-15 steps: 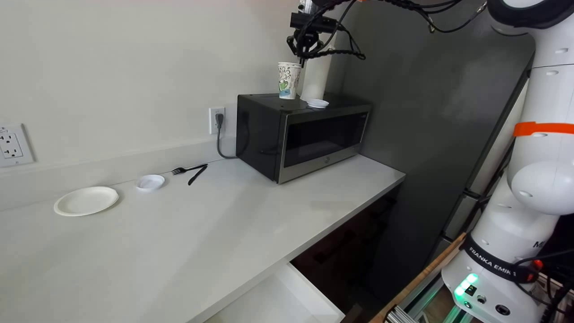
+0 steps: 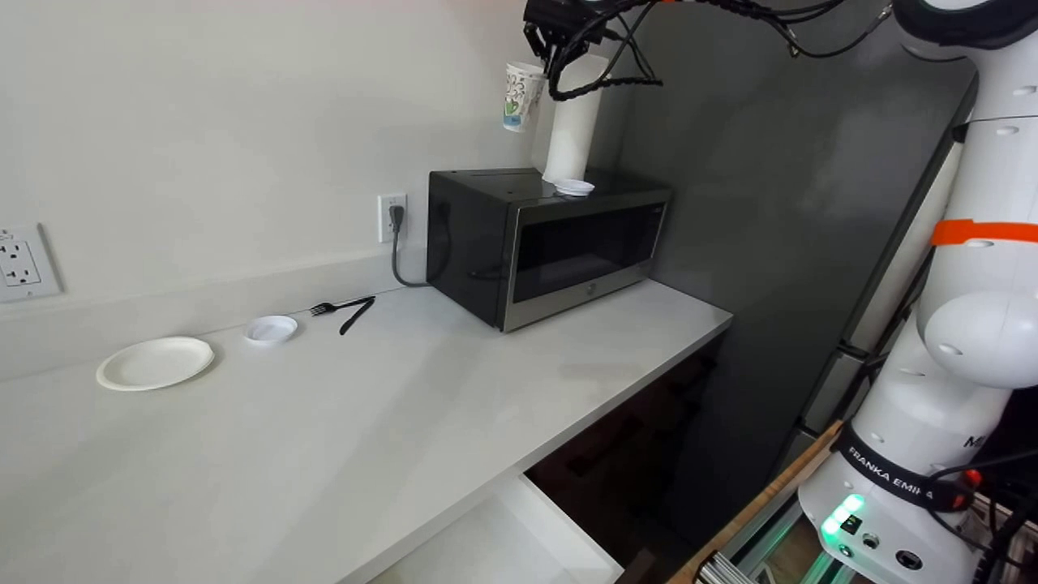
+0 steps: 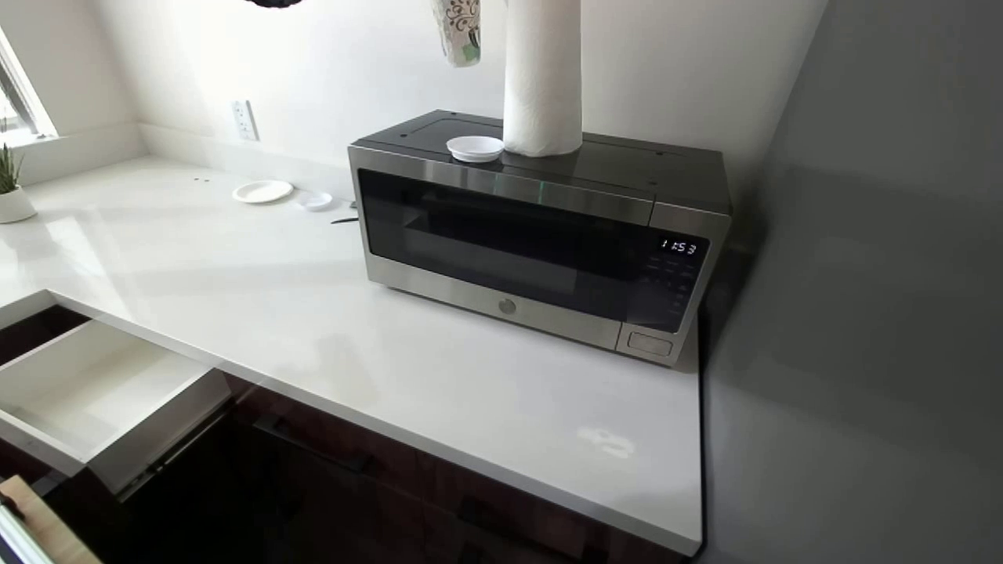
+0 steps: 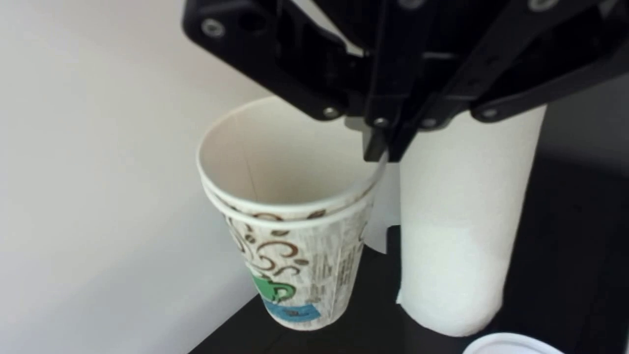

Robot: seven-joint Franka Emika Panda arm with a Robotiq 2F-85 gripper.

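Observation:
Two nested paper cups (image 4: 295,259), printed with brown swirls and a green cup, hang tilted in the wrist view. My gripper is shut on their rim at the right side, one finger inside the opening. In exterior view 1 the cups (image 2: 522,97) are in the air above the microwave, close to the wall, below the gripper (image 2: 550,66). Exterior view 2 shows only the lower part of the cups (image 3: 460,36) at its top edge; the gripper's hold is out of that view.
A paper towel roll (image 4: 460,236) stands upright just right of the cups on the microwave (image 3: 526,254), with a small white dish (image 3: 476,149) in front. On the counter lie a plate (image 2: 156,363), a small dish (image 2: 270,329), a fork (image 2: 340,306) and a knife (image 2: 357,315). A drawer (image 3: 103,385) is open.
The gripper has risen with the cups, which stood on top of the microwave a second ago and are now clear of it. The items on the counter have not moved.

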